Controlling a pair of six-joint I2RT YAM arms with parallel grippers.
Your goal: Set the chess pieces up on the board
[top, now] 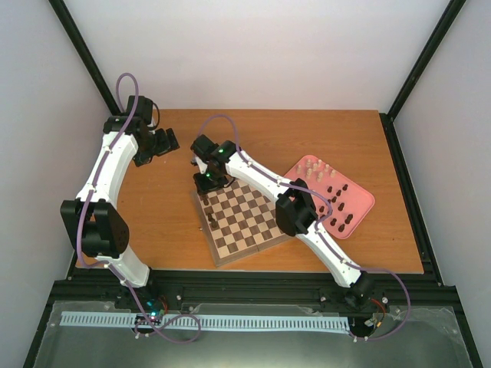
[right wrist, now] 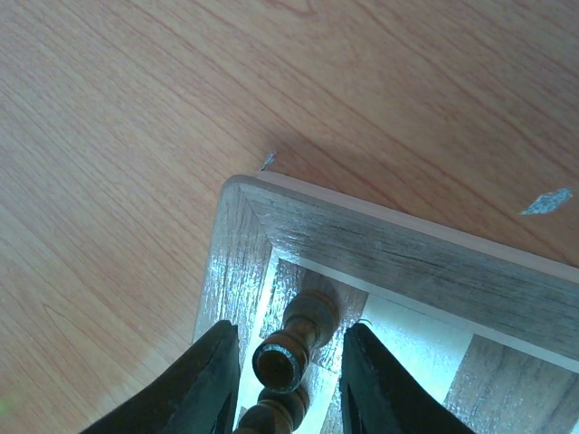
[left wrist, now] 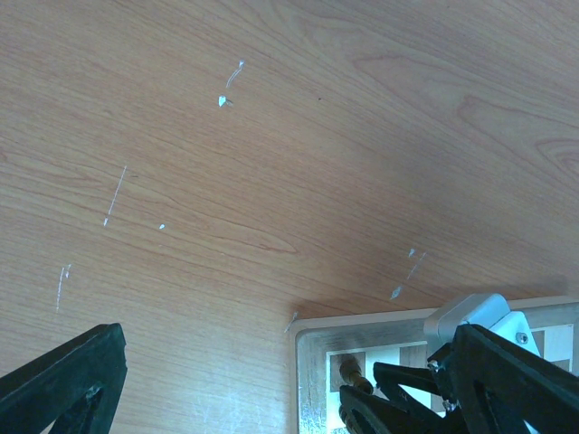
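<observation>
On the corner square of the chessboard (right wrist: 226,262), a dark brown chess piece (right wrist: 312,316) stands within the frame, leaning outward in the right wrist view by perspective. My right gripper is open around it, with a visible gap between the piece and the right finger. Just below it, a second dark piece (right wrist: 271,416) is partly cut off by the view. Over the bare table left of the board, my left gripper (top: 163,144) hangs open and empty; its fingers (left wrist: 68,380) are far apart.
A pink tray (top: 358,201) at the right holds several dark and light pieces. Other dark pieces (top: 213,222) stand along the board's left side; most squares are bare. The right arm (top: 265,180) crosses above the board's far edge. Behind it the table (top: 307,130) is clear but for the pink tray and its pieces.
</observation>
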